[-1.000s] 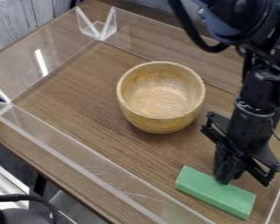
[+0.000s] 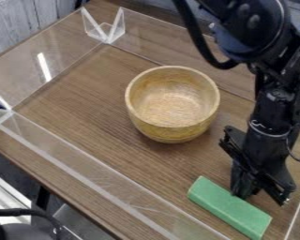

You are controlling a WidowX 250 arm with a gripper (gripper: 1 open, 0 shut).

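A green block (image 2: 229, 208) lies on the wooden table at the lower right. Just above its upper end is my gripper (image 2: 240, 187), pointing down, its dark fingertips close together with nothing visible between them. Whether the tips touch the block is unclear.
A tan wooden bowl (image 2: 172, 89) sits left of the arm. A clear plastic piece (image 2: 104, 26) stands at the back left. A transparent edge strip runs along the front left, with dark hardware at the bottom left corner. The table's left middle is clear.
Over the last second my gripper has shifted slightly. The green block stays about in place.
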